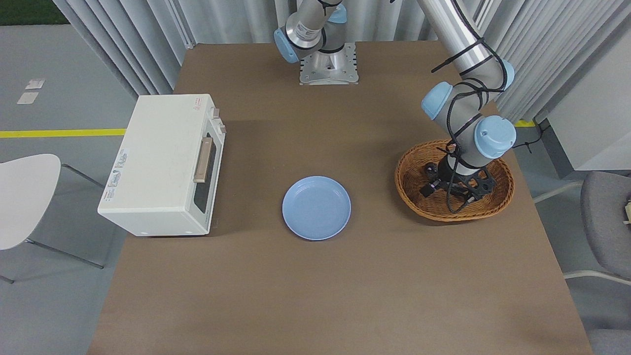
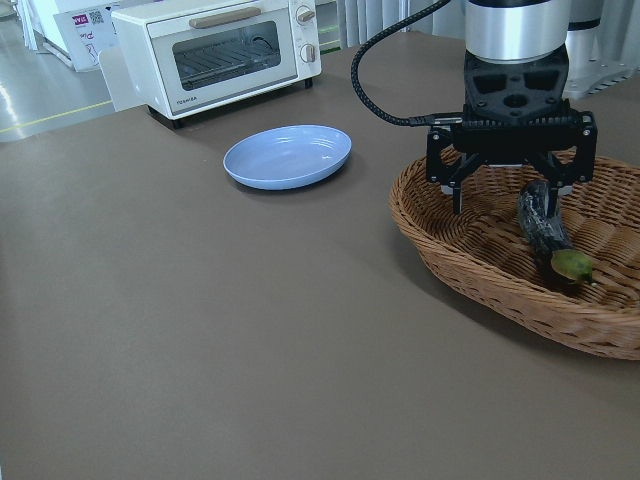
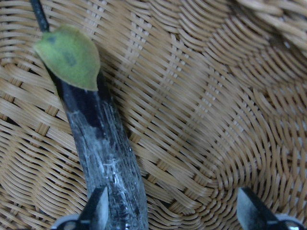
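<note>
A long dark eggplant [image 2: 540, 220] with a green cap lies in the round wicker basket [image 1: 408, 183]; in the wrist view its body [image 3: 108, 153] runs down toward the lower left fingertip. My gripper [image 2: 505, 200] is over the basket, its fingers apart and nothing between them at their tips in the left view. In the wrist view the two fingertips [image 3: 250, 208] flank a stretch of eggplant and bare weave. In the front view the gripper hides the eggplant.
A blue plate [image 1: 316, 207] sits on the brown table [image 1: 331, 296], left of the basket. A white toaster oven [image 1: 157, 159] stands further left. My own arm's base [image 1: 328, 71] is at the back. The front of the table is clear.
</note>
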